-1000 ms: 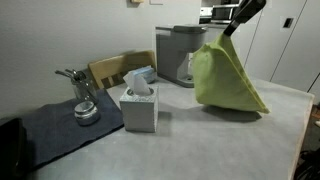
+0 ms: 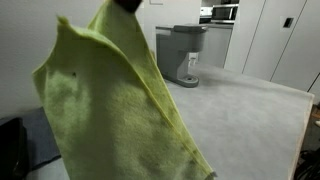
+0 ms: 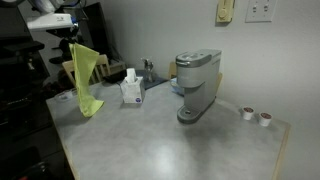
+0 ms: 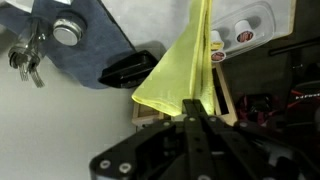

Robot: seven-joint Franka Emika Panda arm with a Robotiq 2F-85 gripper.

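Observation:
A yellow-green cloth (image 3: 85, 80) hangs from my gripper (image 3: 73, 38) at the far left in exterior view 2. The gripper is shut on the cloth, pinching it at its upper end. In exterior view 1 the cloth (image 2: 105, 100) fills much of the left side, close to the camera, and the gripper is mostly out of frame at the top. From the wrist, the cloth (image 4: 180, 75) spreads below the fingertips. Whether its lower edge touches the table cannot be told.
A grey coffee machine (image 3: 198, 85) and a tissue box (image 3: 132, 90) stand on the table. Two pods (image 3: 256, 116) lie at the right. Below the wrist are a black object (image 4: 128, 70), a metal-lidded jar (image 4: 68, 28) and a clear tray (image 4: 260, 22). The table's middle is clear.
The cloth has swept with my gripper from the table's right side, by the coffee machine, to the left and toward exterior camera 1.

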